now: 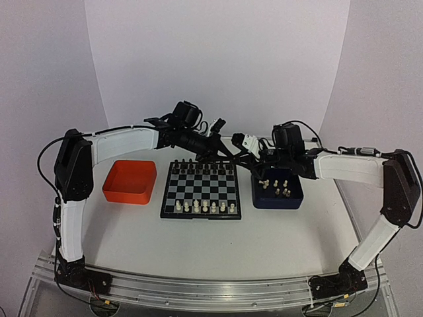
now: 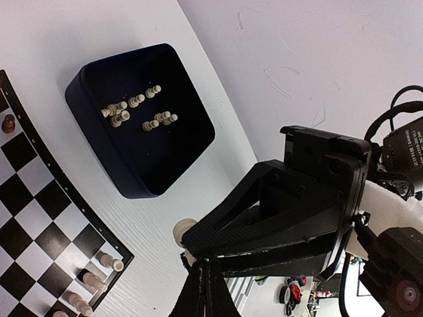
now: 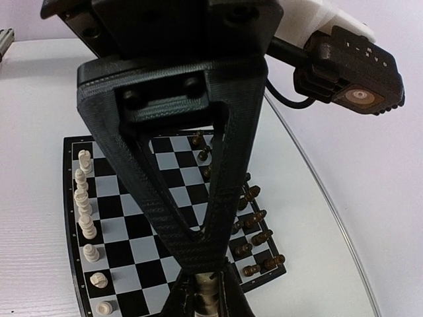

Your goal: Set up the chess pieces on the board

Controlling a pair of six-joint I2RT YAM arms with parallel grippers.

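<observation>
The chess board (image 1: 201,188) has a row of white pieces (image 1: 205,207) at its near edge and dark pieces (image 1: 201,168) at its far edge. Above its far right corner my two grippers meet tip to tip. A pale piece (image 2: 184,231) shows at the meeting tips. My right gripper is shut on it, its pale body visible between the fingers. My left gripper has its fingertips close together against the piece; the right gripper's finger partly covers the contact, so whether it grips is unclear.
A dark blue box (image 2: 99,142) right of the board holds several pale pawns (image 2: 137,100). On the left, an orange box (image 1: 131,181) looks empty. Bare table lies in front of the board.
</observation>
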